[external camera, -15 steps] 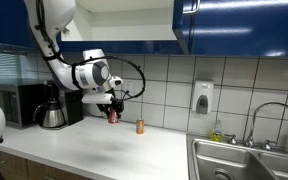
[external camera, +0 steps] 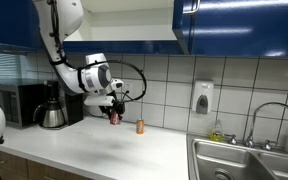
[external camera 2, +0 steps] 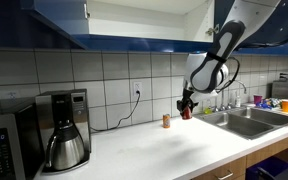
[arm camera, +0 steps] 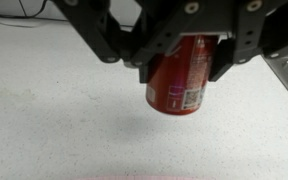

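A red can [arm camera: 180, 82] is clamped between the dark fingers of my gripper, its lower end showing with printed labels in the wrist view. In exterior view 1 the gripper [external camera: 115, 109] holds the can [external camera: 115, 118] above the white counter [external camera: 114, 150]. Exterior view 2 shows the same can [external camera 2: 186, 113] under the gripper [external camera 2: 186, 104], clear of the counter surface. The can's upper part is hidden by the fingers.
An orange-brown can [external camera: 140, 127] stands on the counter near the tiled wall. The sink [external camera: 224, 160] lies to the right in exterior view 1. A coffee maker [external camera 2: 64, 130] and a microwave [external camera 2: 6, 130] stand at the other end. Much of the counter is bare.
The arm has shifted only slightly, and the red can has stayed in the gripper. Nothing else has visibly moved.
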